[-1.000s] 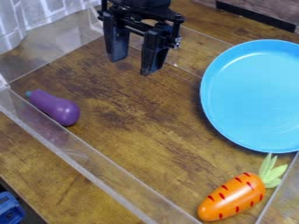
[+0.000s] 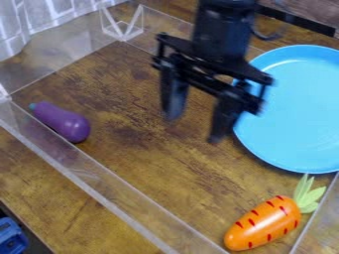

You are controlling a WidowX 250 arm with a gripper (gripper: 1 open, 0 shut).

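Note:
My black gripper point(image 2: 196, 104) is at the upper middle of the camera view, blurred, over bare wood. Its fingers stand apart with nothing visible between them. A purple toy eggplant point(image 2: 61, 121) lies to its lower left by the clear wall. An orange toy carrot point(image 2: 268, 220) with green leaves lies at the lower right. A round blue plate point(image 2: 298, 119) is to the gripper's right, partly behind it.
Clear plastic walls point(image 2: 99, 185) edge the wooden surface point(image 2: 159, 179). A blue object point(image 2: 8, 236) lies outside at the lower left. The middle of the wood below the gripper is clear.
The gripper has moved down and right in the view, toward the plate and carrot. The eggplant, carrot and plate have not moved.

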